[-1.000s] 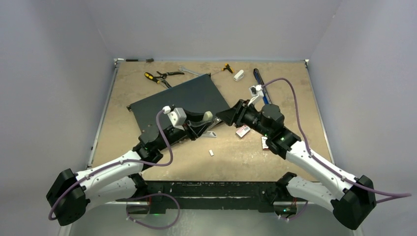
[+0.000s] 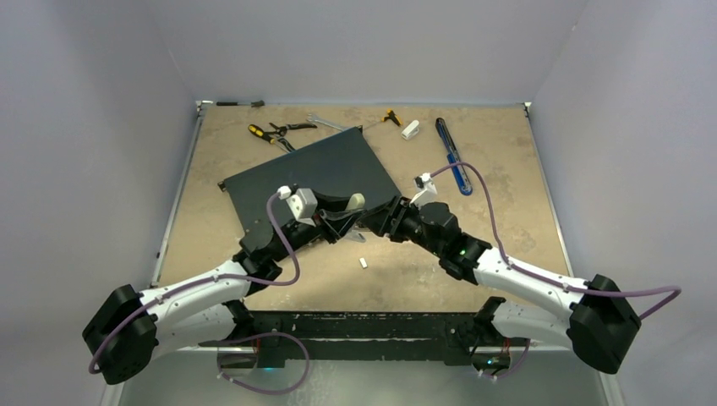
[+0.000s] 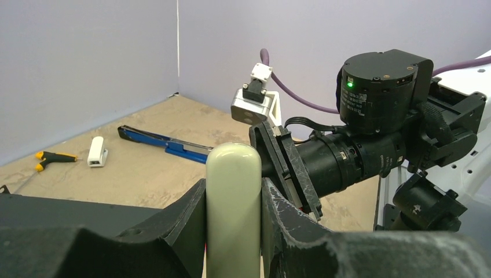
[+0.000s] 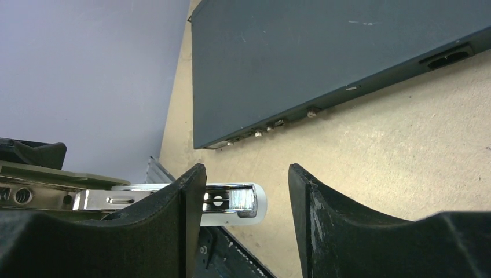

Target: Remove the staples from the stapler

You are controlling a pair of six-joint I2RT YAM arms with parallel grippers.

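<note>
The pale green stapler (image 3: 233, 174) is held upright in my left gripper (image 2: 347, 216), which is shut on it. My right gripper (image 2: 376, 216) stands open right beside it. In the right wrist view the stapler's metal channel (image 4: 107, 200) stretches in from the left, and its white-rimmed end lies behind the left finger of my right gripper, partly reaching into the gap between the fingers. I cannot tell from here whether staples are in the channel.
A large dark metal case (image 2: 304, 161) covers the middle of the table. Pliers (image 2: 287, 144), a blue tool (image 2: 461, 178) and a white object (image 2: 411, 129) lie toward the back. A small white piece (image 2: 363, 263) lies near the front, where the surface is mostly clear.
My right gripper and arm have moved left and toward the front, closer in beside the stapler. My left gripper has stayed almost still.
</note>
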